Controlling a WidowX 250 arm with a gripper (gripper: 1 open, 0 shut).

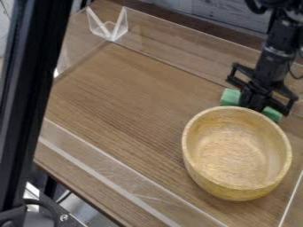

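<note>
The black gripper (pixel 256 97) reaches down from the upper right, its tip just behind the round wooden bowl (pixel 236 160) on the right of the counter. A green item (pixel 232 97) lies under and around the fingertips, partly hidden by them and by the bowl's rim. Whether anything is between the fingers cannot be told.
The wooden counter (pixel 119 97) is clear in the middle and left. A clear plastic piece (pixel 109 27) stands at the back left. A dark frame (pixel 24 97) runs along the left side, and a wall is at the back right.
</note>
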